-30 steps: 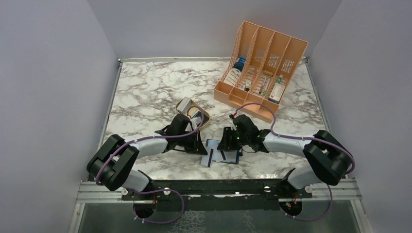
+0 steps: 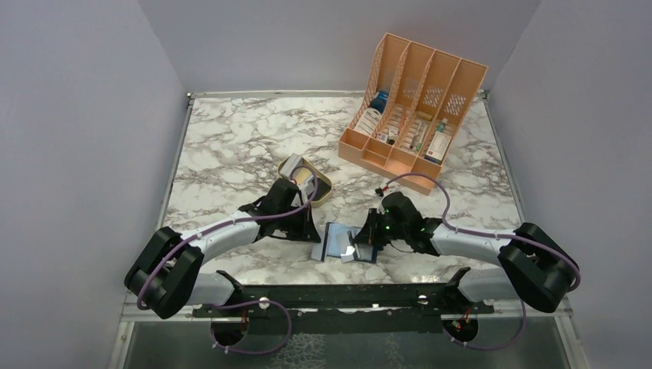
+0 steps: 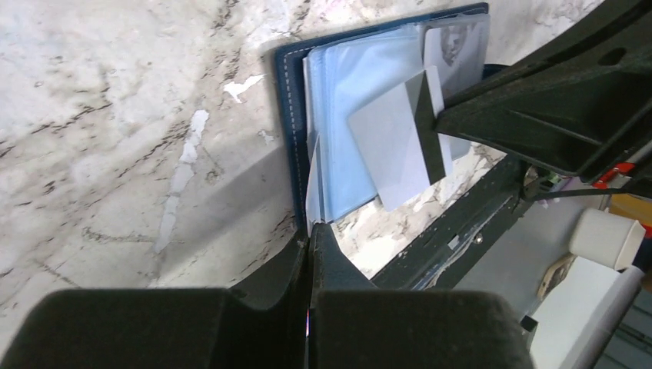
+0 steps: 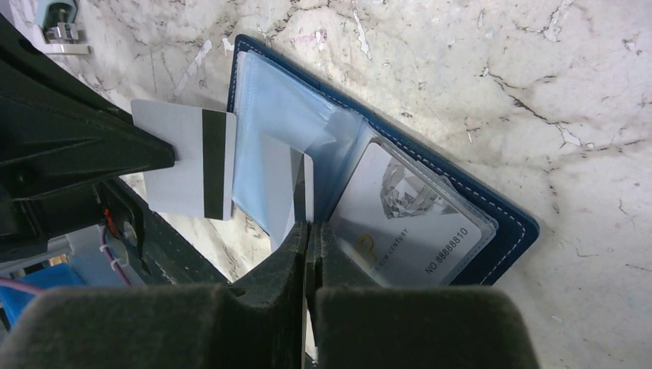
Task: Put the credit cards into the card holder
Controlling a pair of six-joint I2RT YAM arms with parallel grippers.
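Observation:
A navy card holder with clear blue sleeves (image 3: 361, 92) lies open on the table, a printed card (image 4: 407, 223) in one sleeve. My left gripper is shut at the holder's edge on a white card, seen edge-on; in the right wrist view this card (image 4: 184, 157) shows a black stripe. My right gripper is shut on another striped card (image 4: 281, 184) over the empty sleeve.
A tan box (image 2: 323, 196) with cards sits behind the left arm. A peach organiser (image 2: 384, 161) with various items stands at the back right. The back left table is clear.
My right gripper has moved right and turned from open-looking fingers to shut, with the card tilted up. My left gripper has shifted slightly left with its card.

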